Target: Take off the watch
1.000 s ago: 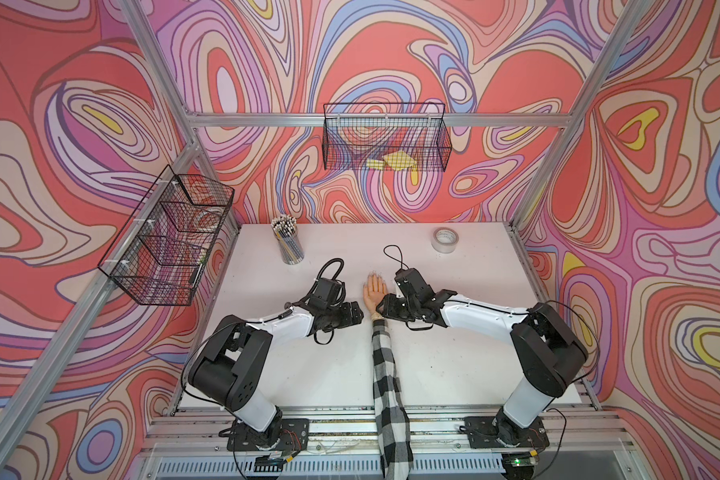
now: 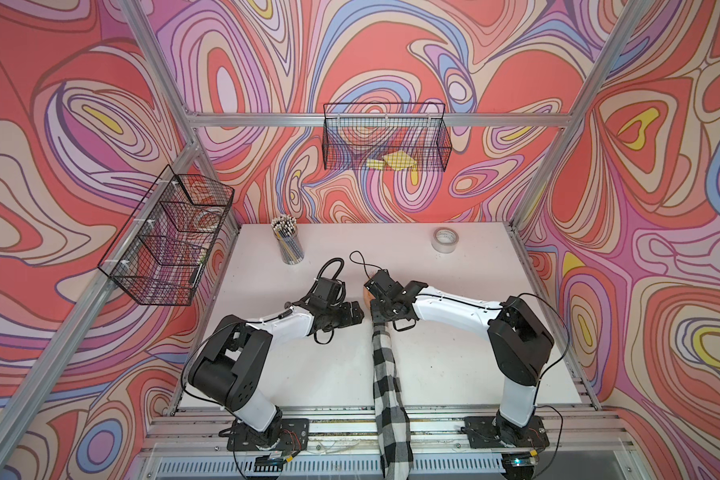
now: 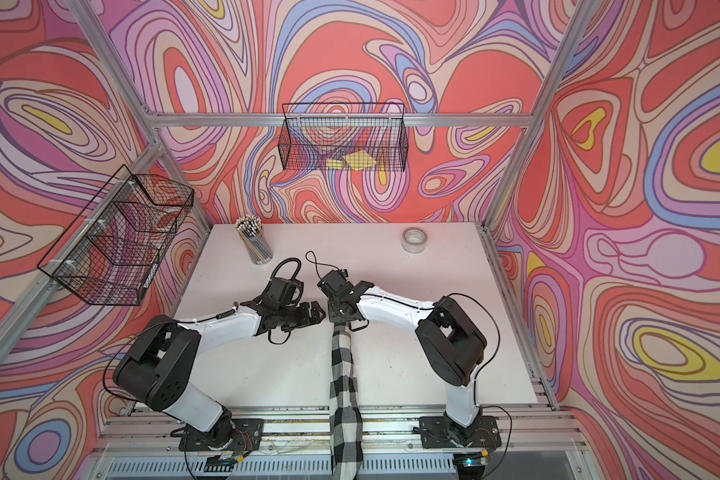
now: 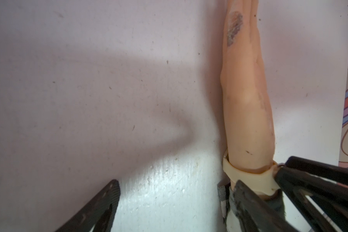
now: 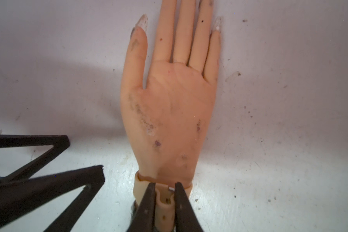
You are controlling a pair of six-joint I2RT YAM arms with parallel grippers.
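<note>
A cream watch strap (image 4: pixel 255 181) circles the wrist of a mannequin hand (image 5: pixel 172 116), which lies palm up on the table. My right gripper is over the strap, its fingers (image 5: pixel 184 212) close on either side of a curled cream piece of it. Whether they press on that piece cannot be made out. The watch face is not visible. On the left side of the wrist, my left gripper stands open with wide-apart fingers (image 4: pixel 104 205) and mostly bare table between them. From above, the right gripper (image 2: pixel 378 313) covers the hand.
A checked sleeve (image 2: pixel 384 360) runs from the wrist to the table's front edge. At the back stand a cup of sticks (image 2: pixel 290 246) and a tape roll (image 2: pixel 445 239). Both grippers are close together at the wrist; the table's right side is clear.
My right gripper has moved left from beside the hand to over the wrist, now covering the hand from above. The left arm has stayed still.
</note>
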